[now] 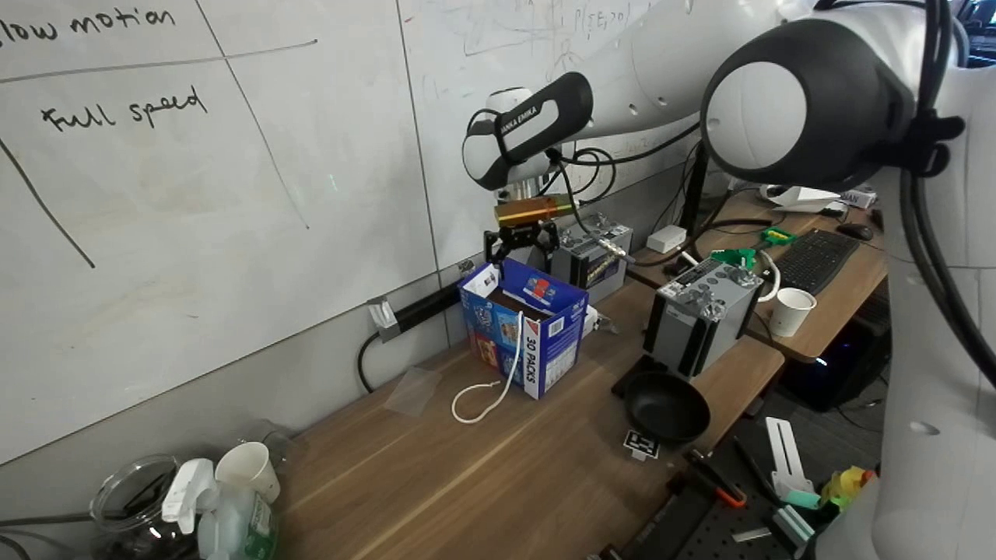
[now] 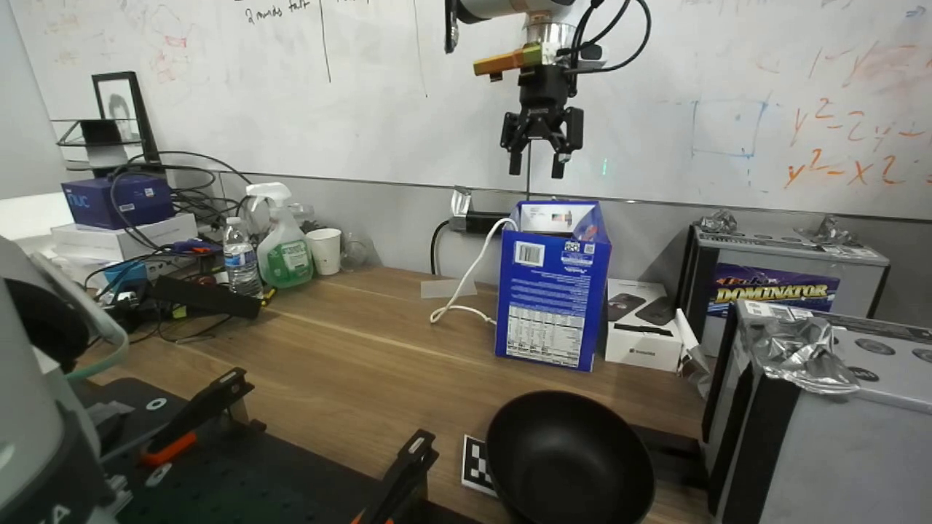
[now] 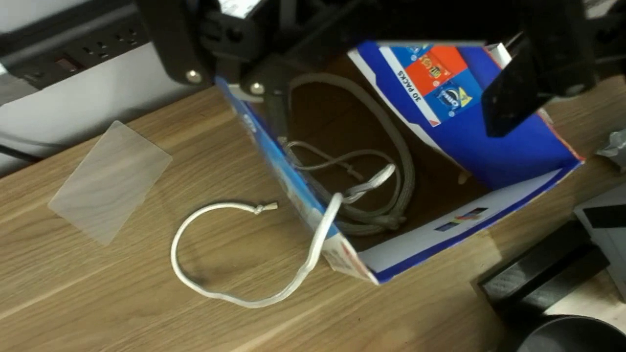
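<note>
In exterior view 2 my gripper [image 2: 536, 173] hangs above the blue cardboard box [image 2: 550, 288], its fingers spread with nothing between them. The box stands upright on the table with its top flaps up. A white rope [image 3: 299, 275] drapes over one wall of the box. Its knotted end curls on the table outside, and the rest coils on the box floor in the wrist view. My fingers [image 3: 513, 97] hide part of the box opening in that view.
A black pan [image 2: 568, 454] lies in front of the box, with grey metal units [image 1: 705, 313] to its right. A power strip [image 1: 434, 306] runs along the wall behind. Spray bottle [image 2: 284, 236] and paper cup [image 2: 324, 250] stand at the left; the table's middle is clear.
</note>
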